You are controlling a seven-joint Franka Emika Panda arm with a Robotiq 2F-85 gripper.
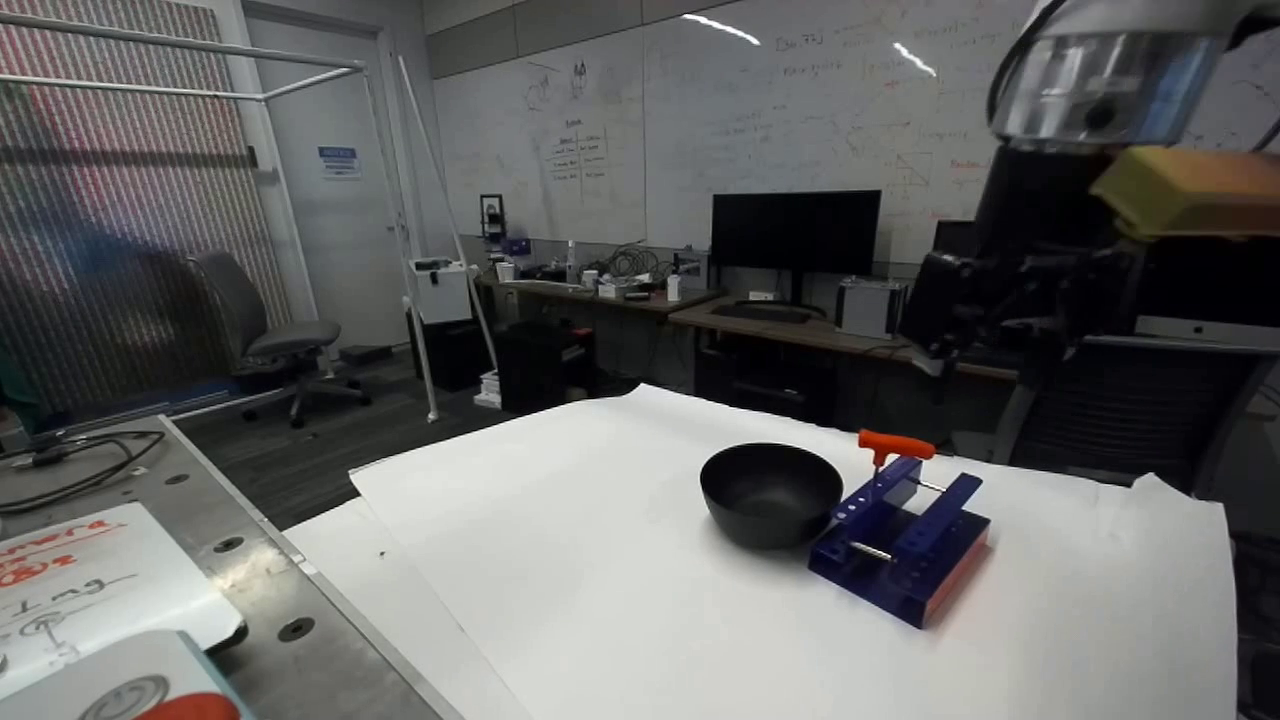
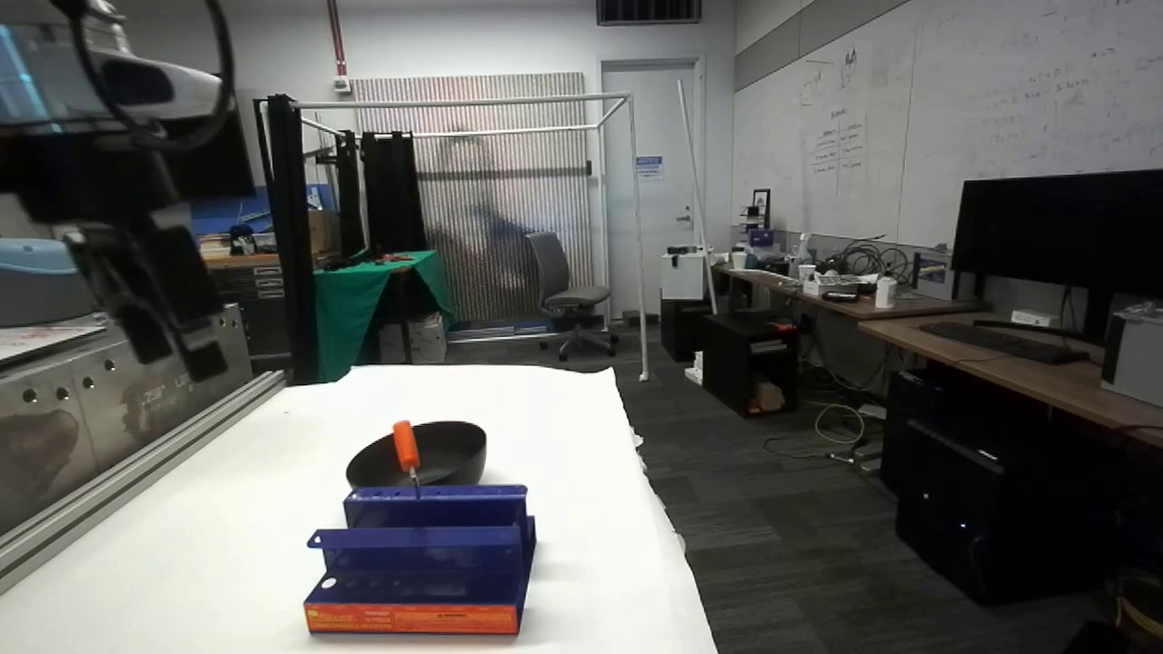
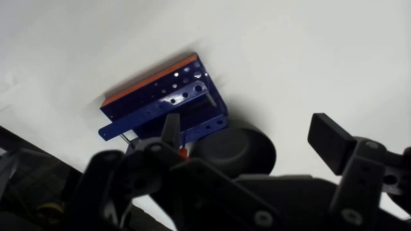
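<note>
A blue metal holder (image 1: 906, 546) with an orange front strip rests on the white-covered table. Upright in one of its holes stands a hex key with an orange T-shaped handle (image 1: 895, 445). Right beside the holder sits a black bowl (image 1: 768, 492), which looks empty from above in the wrist view. My gripper is open, its fingertips wide apart and nothing held between them. It hangs well above the table, as exterior view 2 shows. From the wrist, the holder (image 3: 165, 98) is partly covered by one finger, and the orange handle (image 3: 183, 152) barely shows.
White paper (image 1: 576, 576) covers the table, with wide bare room left of the bowl. A metal bench edge (image 1: 276, 576) runs along the left. A chair (image 1: 1140, 420) stands behind the table's far right side.
</note>
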